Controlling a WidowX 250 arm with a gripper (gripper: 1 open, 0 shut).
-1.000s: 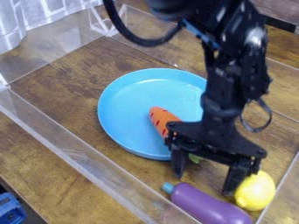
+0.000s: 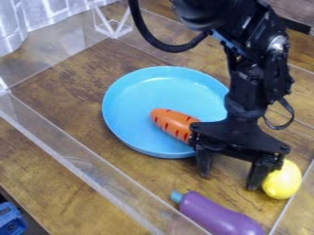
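My black gripper (image 2: 233, 165) hangs low over the wooden table at the right, just beside the blue plate, with its fingers open and apart. A yellow lemon-like toy (image 2: 284, 182) lies at its right finger, possibly touching it. An orange carrot (image 2: 171, 120) rests on the blue plate (image 2: 135, 101), partly behind the gripper. A purple eggplant (image 2: 221, 215) lies in front of the gripper at the bottom.
Clear plastic walls (image 2: 98, 165) run along the left and bottom of the wooden area. A blue object (image 2: 9, 218) sits at the lower left corner. The table left of the plate (image 2: 61, 83) is bare.
My gripper has moved back, away from the eggplant and slightly to the right. The yellow toy has shifted a little to the right and back.
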